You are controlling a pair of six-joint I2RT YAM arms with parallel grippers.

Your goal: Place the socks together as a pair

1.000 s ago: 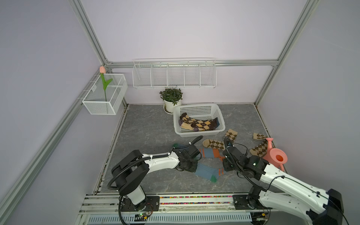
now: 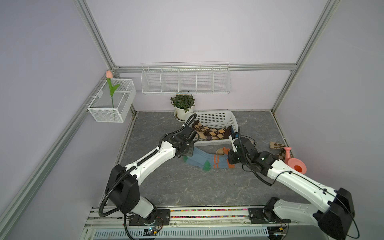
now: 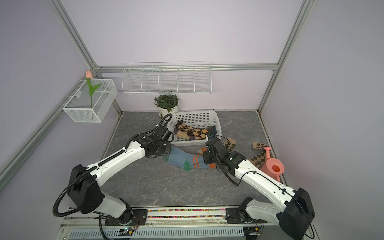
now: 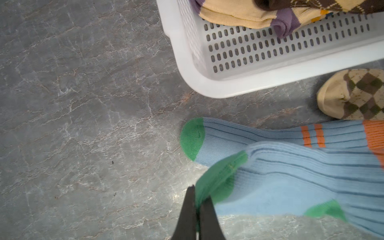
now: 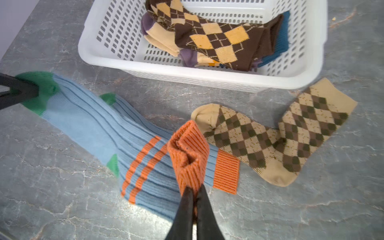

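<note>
Two light-blue socks with green toes and orange cuffs overlap in front of the basket. My left gripper is shut on the upper sock's green toe (image 4: 218, 172), lifting it over the lower sock (image 4: 192, 138). My right gripper is shut on the same sock's orange cuff (image 5: 188, 152), so this sock stretches between both grippers. The lower sock's orange cuff (image 5: 226, 172) lies on the table.
A white basket (image 5: 302, 60) holding several socks stands behind. Brown argyle socks (image 5: 304, 132) lie to the right, near a pink watering can (image 3: 273, 166). A potted plant (image 2: 182, 102) stands at back; bare table (image 3: 168, 188) is in front.
Both grippers have risen and moved toward the back with the blue sock, bringing it from the front of the table over the other blue sock.
</note>
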